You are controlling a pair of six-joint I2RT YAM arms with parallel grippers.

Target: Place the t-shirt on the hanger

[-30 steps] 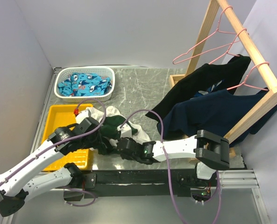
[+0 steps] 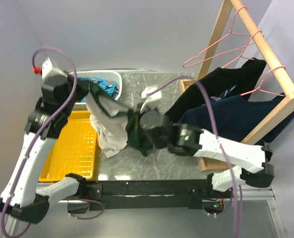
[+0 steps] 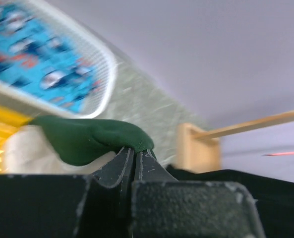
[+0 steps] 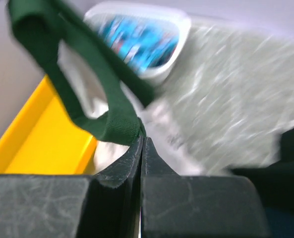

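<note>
A white and dark green t shirt (image 2: 107, 119) is lifted off the counter between my two arms, stretched out at its green part. My left gripper is shut on the green fabric (image 3: 92, 134) at the upper left. My right gripper is also shut on the green fabric (image 4: 114, 121), lower and to the right. Pink hangers (image 2: 258, 90) hang from the wooden rail (image 2: 265, 52) at the right.
A yellow tray (image 2: 62, 148) lies at the left, a white basket (image 2: 117, 84) with blue printed cloth behind it. Dark garments (image 2: 216, 114) hang on the rack. The grey counter (image 2: 147, 84) is clear at the back.
Both arms have risen from the counter, the left toward the back left, the right rightward and back, lifting and spreading the green part of the shirt.
</note>
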